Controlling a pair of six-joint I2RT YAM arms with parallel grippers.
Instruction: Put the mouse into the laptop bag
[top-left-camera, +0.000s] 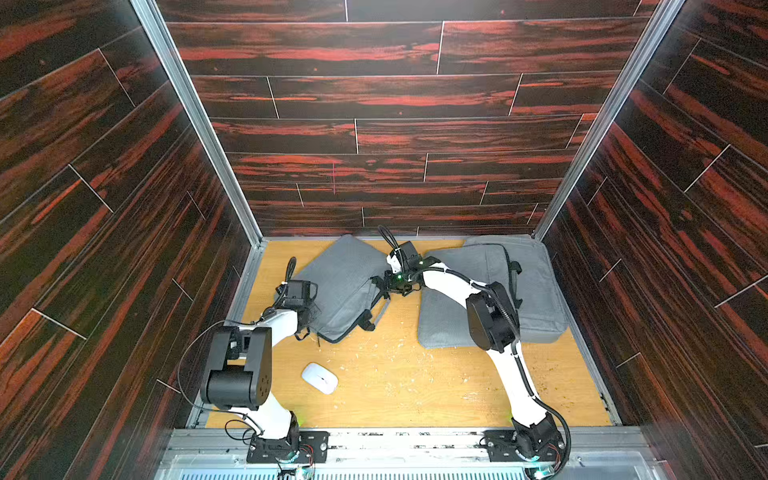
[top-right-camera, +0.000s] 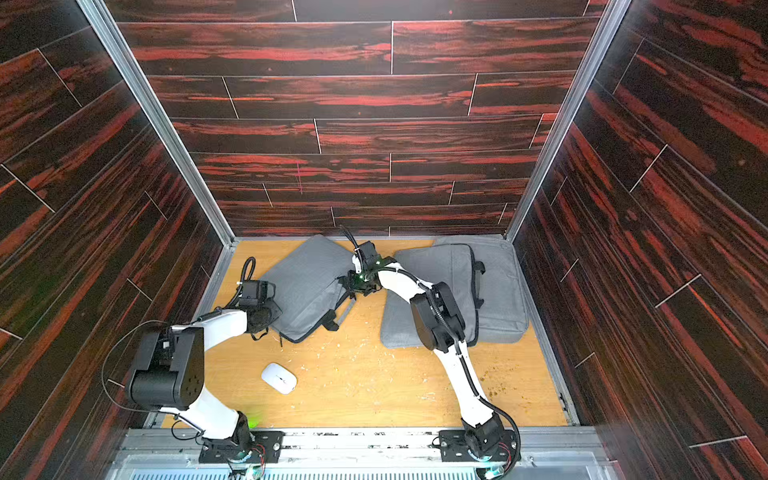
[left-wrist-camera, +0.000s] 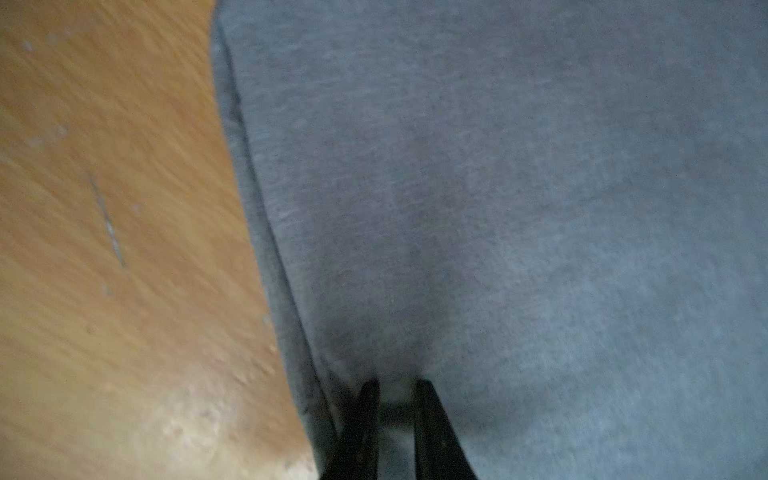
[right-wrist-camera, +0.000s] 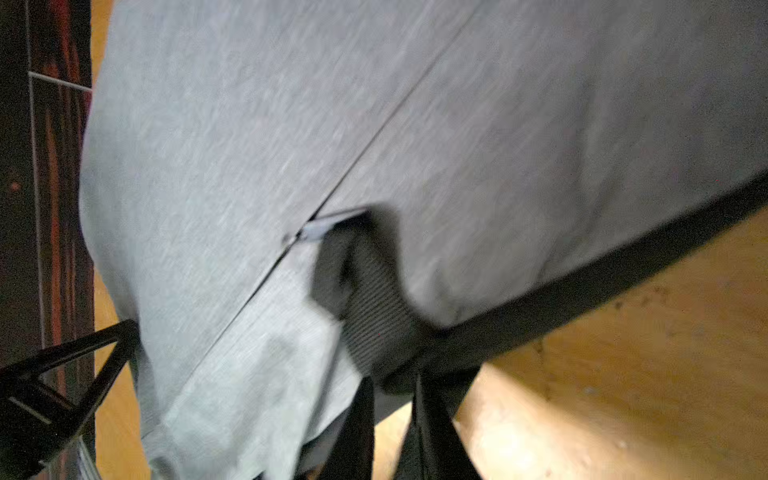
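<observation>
A grey laptop bag (top-left-camera: 341, 264) lies tilted at the back left of the wooden table. My left gripper is at its left edge, shut on the grey fabric. Over the bag's right edge is my right gripper, part open near a black strap (right-wrist-camera: 368, 312) and a zip pull (right-wrist-camera: 320, 227); whether anything is between its fingers is unclear. The white mouse (top-left-camera: 319, 377) rests on bare table in front of the bag, seen in both top views.
More grey bags or sleeves (top-left-camera: 536, 296) lie stacked at the right, under the right arm. The front middle of the table (top-left-camera: 400, 384) is clear apart from the mouse. Dark walls enclose the table.
</observation>
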